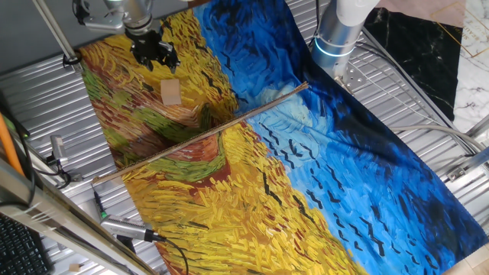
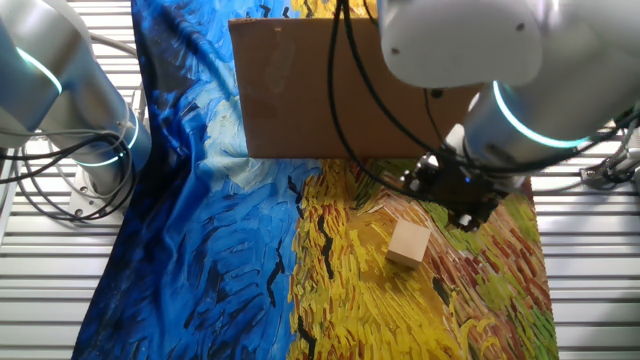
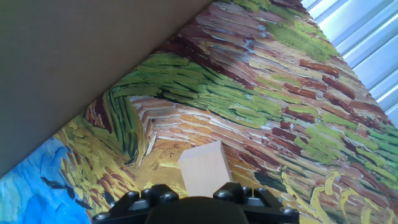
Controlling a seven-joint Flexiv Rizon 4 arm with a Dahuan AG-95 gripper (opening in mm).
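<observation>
A small pale wooden block (image 1: 171,92) rests on the painted cloth, on its yellow and brown part. In the second exterior view the block (image 2: 408,243) shows its light top and a shaded side. My black gripper (image 1: 162,64) hangs beside and above it, apart from it. Seen from the wrist, the fingers (image 3: 149,195) are spread, so the gripper is open. The block (image 3: 205,171) appears just ahead of the gap between them, its near end covered by the gripper.
An upright brown cardboard panel (image 2: 300,90) crosses the cloth, seen edge-on as a thin strip (image 1: 202,137) in the first exterior view. My own arm (image 1: 336,42) stands at the cloth's blue side. Around the block the cloth (image 2: 350,310) is clear.
</observation>
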